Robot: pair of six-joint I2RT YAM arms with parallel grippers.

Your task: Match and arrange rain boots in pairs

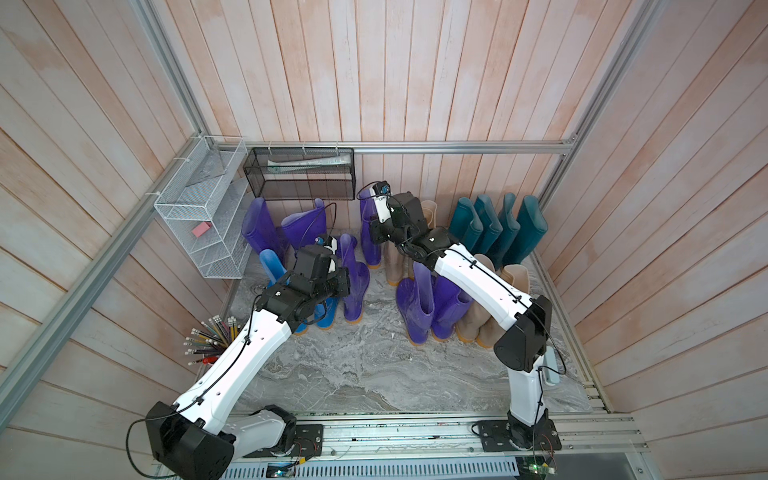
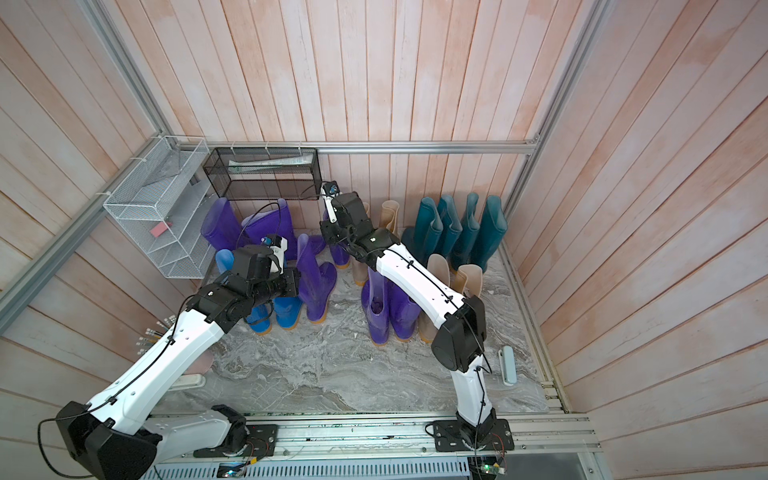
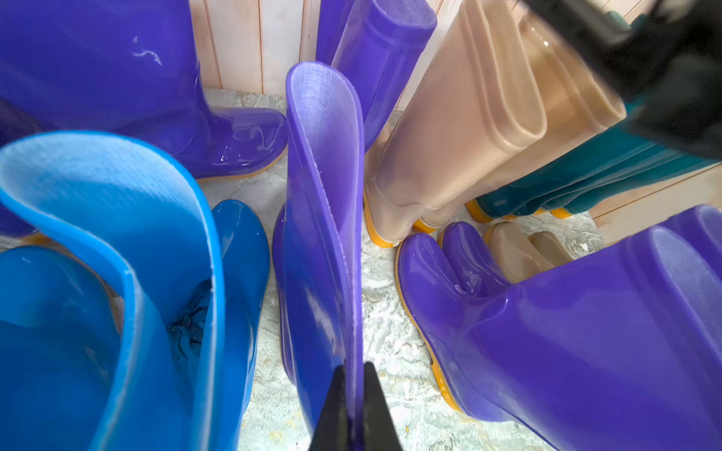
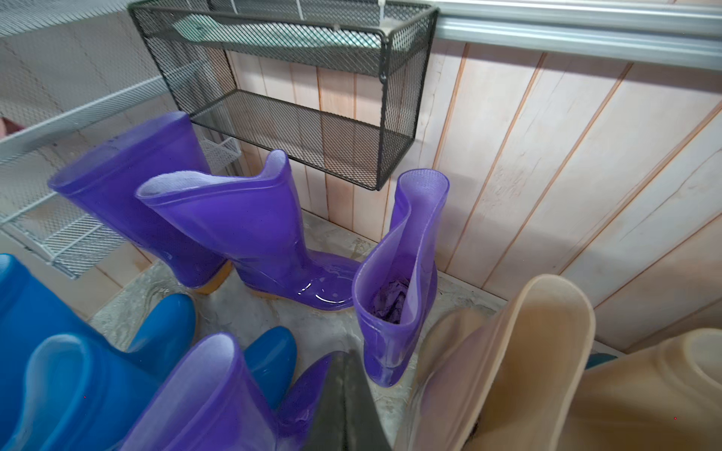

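My left gripper is shut on the upper rim of a purple boot [image 3: 316,195], standing between blue boots [image 3: 75,315] and another purple pair [image 3: 526,330] at the front. My right gripper is shut with nothing visible between its fingers, above a lone purple boot [image 4: 398,248] at the back, beside beige boots [image 4: 489,353]. Two more purple boots [image 4: 240,218] stand at the back left. Teal boots [image 2: 488,224] line the back right.
A black mesh basket [image 1: 296,193] hangs on the back rail, white wire shelves [image 1: 192,208] on the left. Pens lie at the front left. The front strip of the marble surface [image 1: 360,376] is otherwise clear.
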